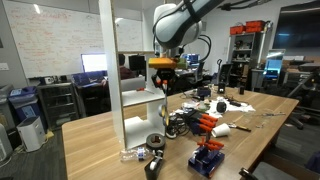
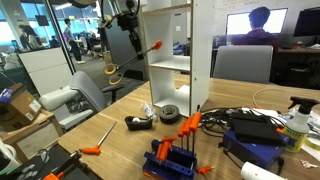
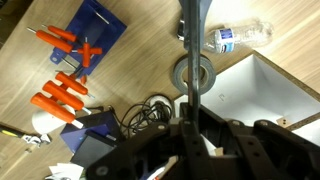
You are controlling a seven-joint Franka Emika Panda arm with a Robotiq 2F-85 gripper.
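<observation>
A long grey tool [image 3: 193, 65] runs out from between the dark fingers of my gripper in the wrist view, and the fingers are shut on it. In exterior view 2 the gripper [image 2: 138, 50] hangs high, left of the white shelf unit, with the tool's thin shaft [image 2: 125, 69] slanting down to the left. An orange end shows beside the shelf there. Exterior view 1 has the gripper [image 1: 165, 78] in front of the shelf, well above the table. Where exactly the fingers grip the tool is hard to make out.
A white shelf unit [image 1: 138, 128] stands on the table. Near it lie a tape roll [image 3: 180, 73], a clear bottle [image 3: 229, 39] and a black-handled object [image 1: 153, 168]. A blue rack [image 1: 205, 161] holds orange-handled tools. Cables and a spray bottle [image 2: 298, 124] crowd the far side; an orange-handled tool lies at the front left.
</observation>
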